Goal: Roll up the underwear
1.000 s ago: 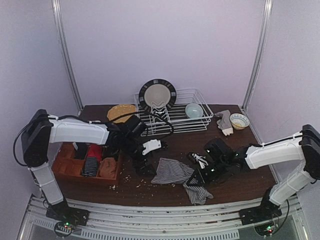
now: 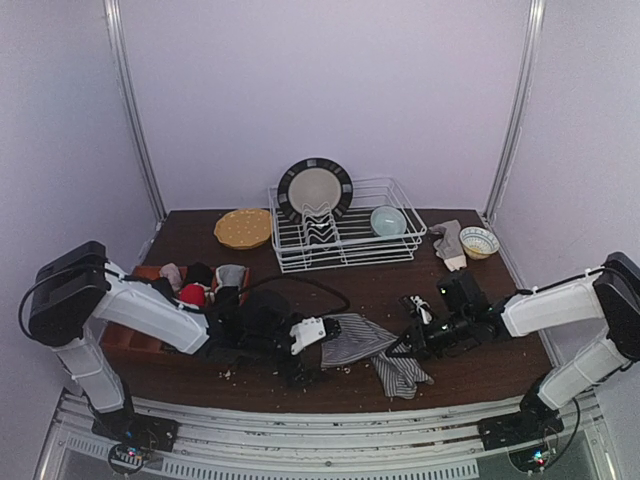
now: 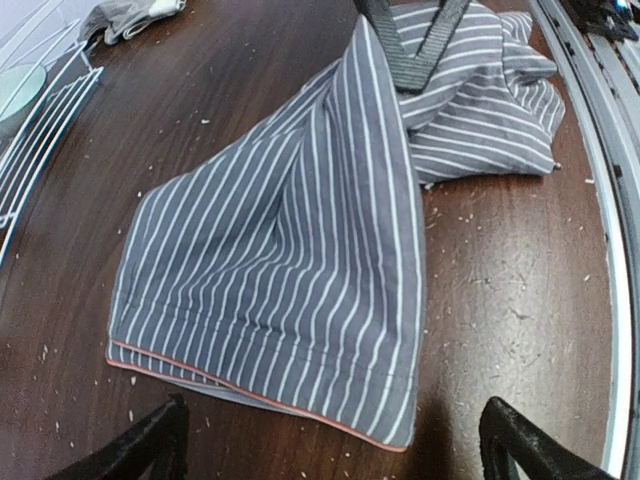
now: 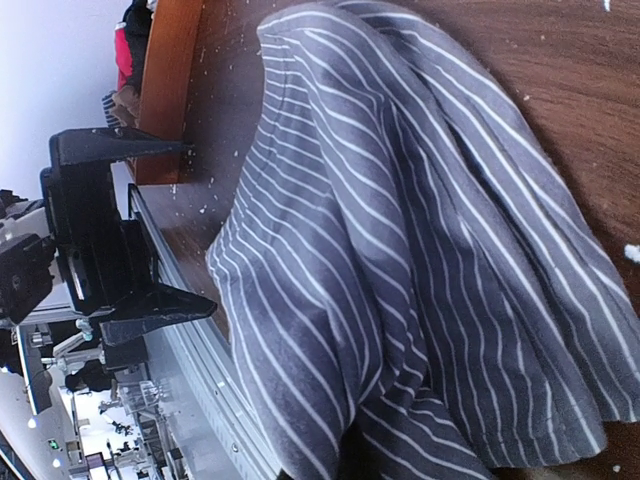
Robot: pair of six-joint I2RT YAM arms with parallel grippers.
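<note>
The grey underwear (image 2: 352, 340) with white stripes lies on the table's front middle, pinched near its centre. My right gripper (image 2: 392, 350) is shut there; in the left wrist view its fingertips (image 3: 412, 70) hold a raised fold of the cloth. One flap spreads toward the left arm, its red-edged hem (image 3: 240, 385) facing the left gripper, and a bunched end lies beyond the right fingertips. My left gripper stands open just short of that hem, with no cloth between its fingers. In the right wrist view the fabric (image 4: 340, 200) covers the right fingers.
At the left, a brown divided box (image 2: 130, 338) holds rolled clothes, partly behind the left arm. A white dish rack (image 2: 345, 258) stands at the back, with an orange plate (image 2: 243, 228) to its left. A grey-and-white cloth (image 2: 449, 245) and a bowl (image 2: 479, 242) are back right.
My left gripper has come lower and toward the table's front, beside the cloth's left edge. The right gripper and the underwear have shifted slightly to the right.
</note>
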